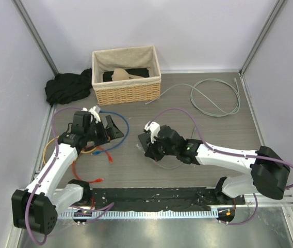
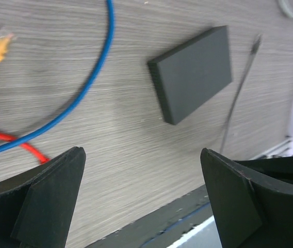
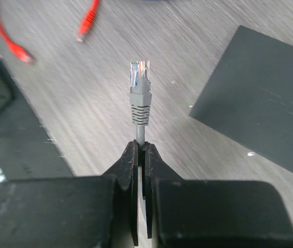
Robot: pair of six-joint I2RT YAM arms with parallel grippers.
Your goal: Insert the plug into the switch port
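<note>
My right gripper is shut on a grey cable, its clear RJ45 plug (image 3: 140, 85) pointing up from the fingertips in the right wrist view. It is above the middle of the table, by the black box (image 2: 190, 75), which I take to be the switch; its ports cannot be made out. In the top view the right arm partly hides that box. My left gripper (image 1: 110, 133) stands open at the left over coloured cables, with nothing between its fingers.
Red cable ends (image 3: 87, 20) and a blue cable (image 2: 92, 77) lie on the left. A wicker basket (image 1: 127, 93) and dark cloth (image 1: 66, 88) stand at the back. A loose grey cable coil (image 1: 214, 115) lies at the back right.
</note>
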